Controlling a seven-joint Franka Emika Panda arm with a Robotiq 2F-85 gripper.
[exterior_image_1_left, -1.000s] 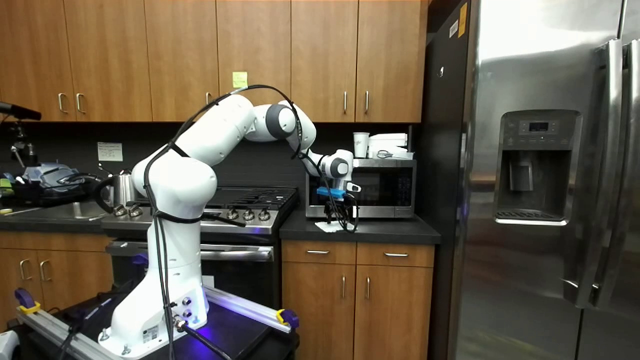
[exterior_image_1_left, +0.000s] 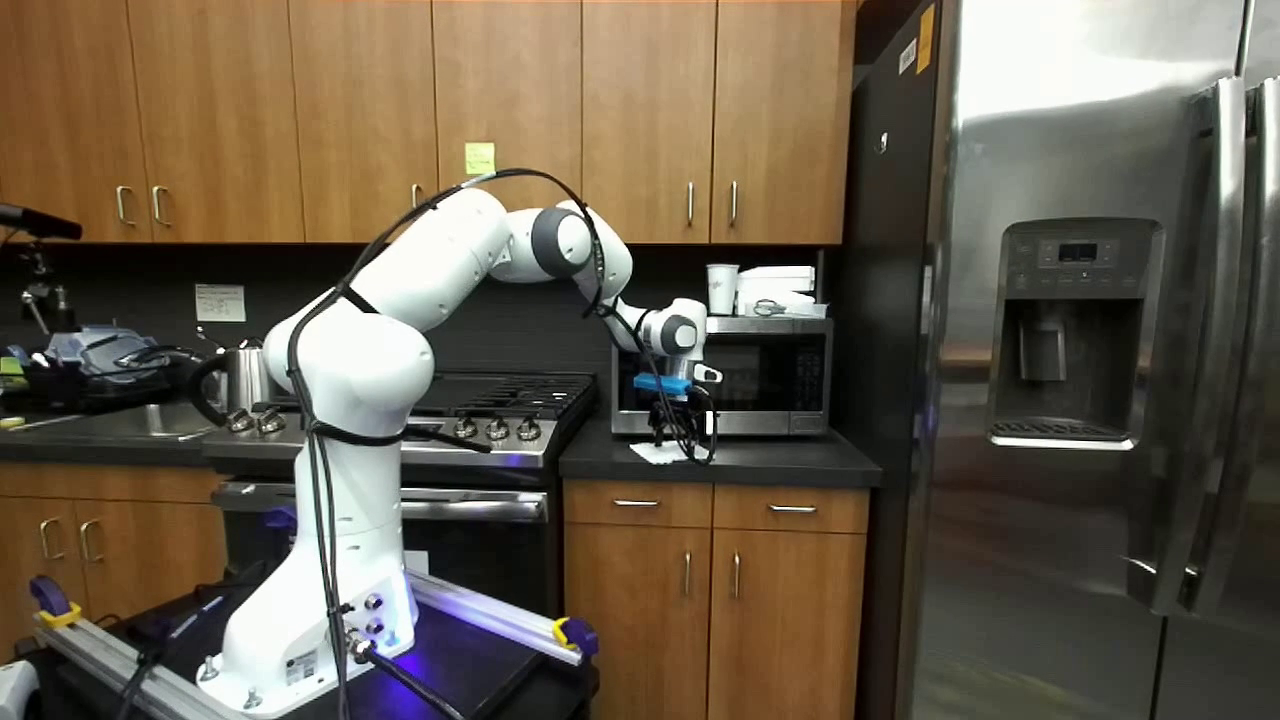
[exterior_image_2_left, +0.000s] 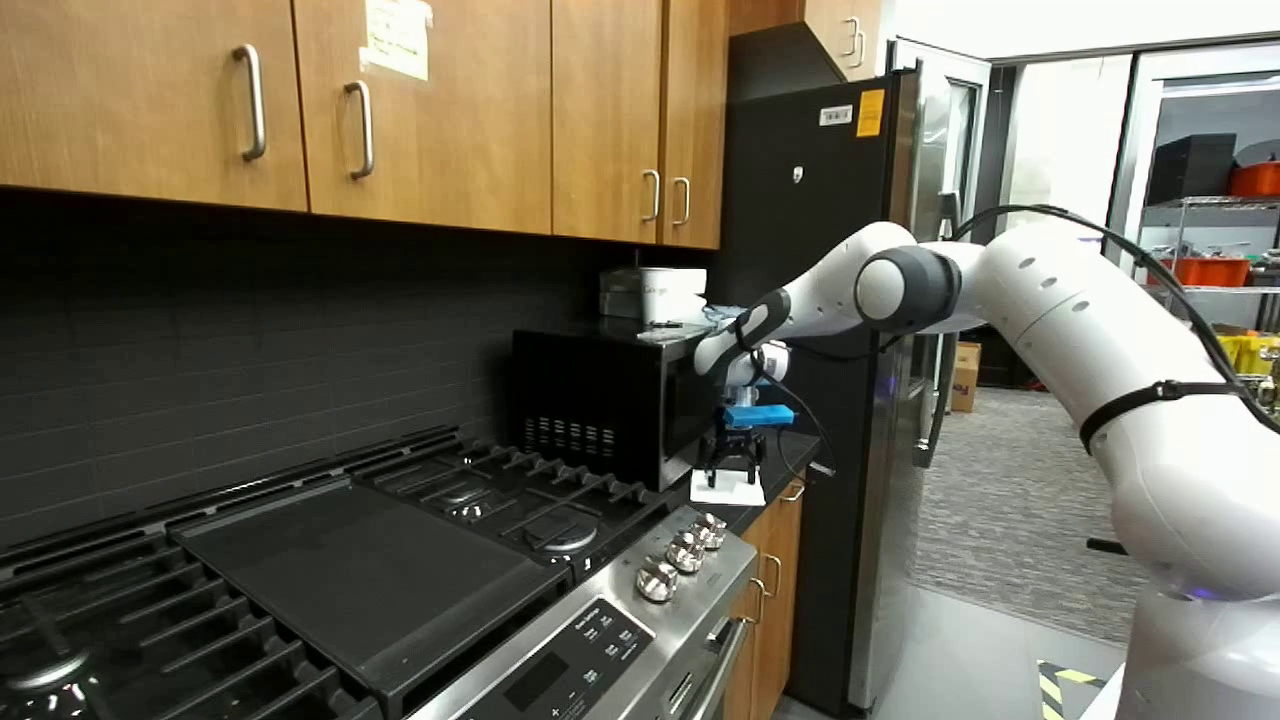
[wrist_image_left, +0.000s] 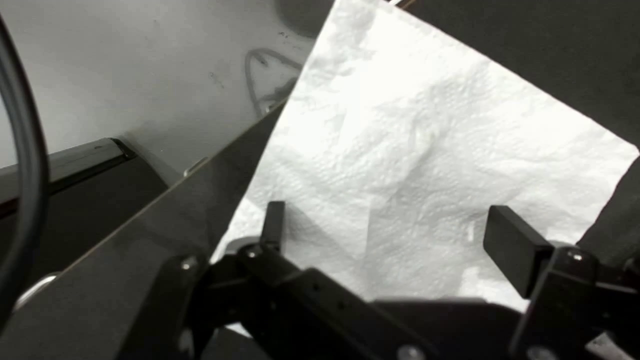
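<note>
A white paper towel (wrist_image_left: 420, 138) lies fairly flat and creased on the dark countertop, in front of the microwave; its edge shows in exterior view 1 as a small white patch (exterior_image_1_left: 657, 454). Over it, pointing down, is my gripper, open with its two fingers wide apart and only the paper's surface visible beneath the gap. Exterior view 2 has the gripper (exterior_image_2_left: 734, 466) just above the paper (exterior_image_2_left: 727, 487). Whether the fingertips touch the paper I cannot tell.
The microwave (exterior_image_1_left: 768, 374) stands close behind the gripper, with a white cup (exterior_image_1_left: 721, 288) and containers on top. To the left is the stove (exterior_image_2_left: 528, 516). The counter's front edge runs near the paper, and bare countertop (exterior_image_1_left: 828, 454) lies to the right.
</note>
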